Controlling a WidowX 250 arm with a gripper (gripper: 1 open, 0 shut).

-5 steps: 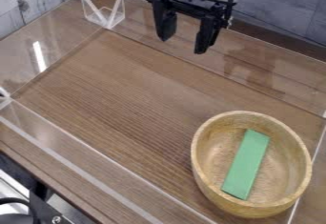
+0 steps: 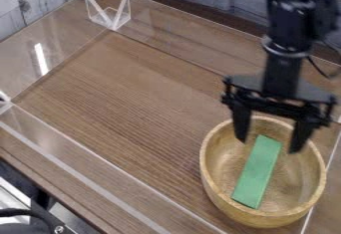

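My gripper is open, a dark arm ending in two wide, dark finger pieces, hanging over the far rim of a tan round bowl at the lower right. A flat green rectangular block lies in the bowl. The space between the fingers is above the bowl's back part; whether they touch it I cannot tell.
The wooden table is clear across the middle and left. A clear V-shaped plastic piece stands at the top left near the table's dark back edge.
My gripper has come down and toward the front right, from the back of the table to over the bowl. The bowl and green block have stayed put.
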